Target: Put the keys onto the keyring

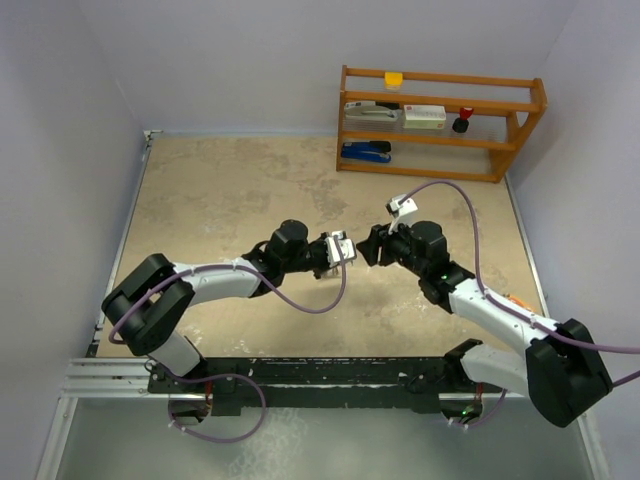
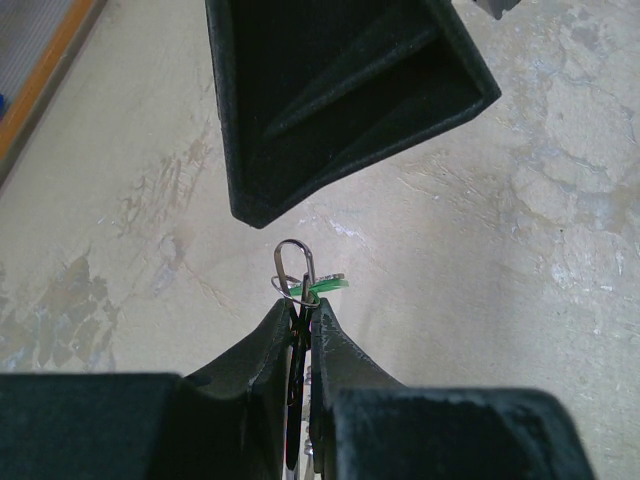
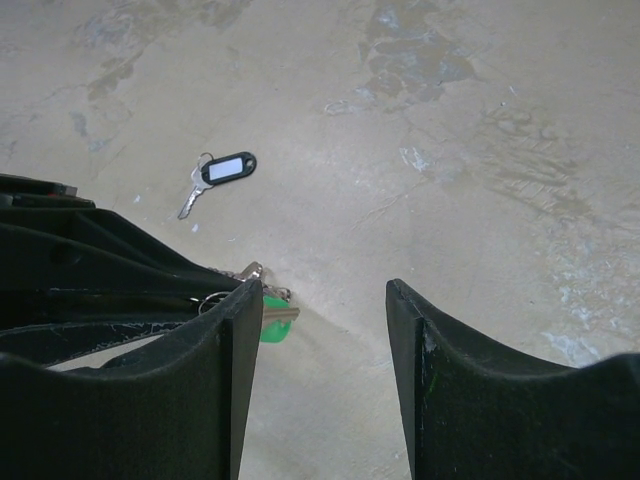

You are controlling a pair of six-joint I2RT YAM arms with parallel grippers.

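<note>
My left gripper is shut on a small metal ring (image 2: 293,242) that rises above its fingertips. A bit of green (image 2: 330,286) shows just behind the ring. From the right wrist view, a green tag (image 3: 275,320) and small metal parts stick out at the end of the left fingers (image 3: 120,255). My right gripper is open, its near finger partly covering the green tag, with nothing clasped. On the table lies a silver key (image 3: 192,193) joined by a ring to a black tag (image 3: 232,168) with a white label.
A wooden shelf (image 1: 440,137) stands at the back right, holding a blue stapler (image 1: 367,151), a white box (image 1: 424,117) and other items. Orange pieces (image 1: 518,302) lie near the right edge. The table's back left is clear.
</note>
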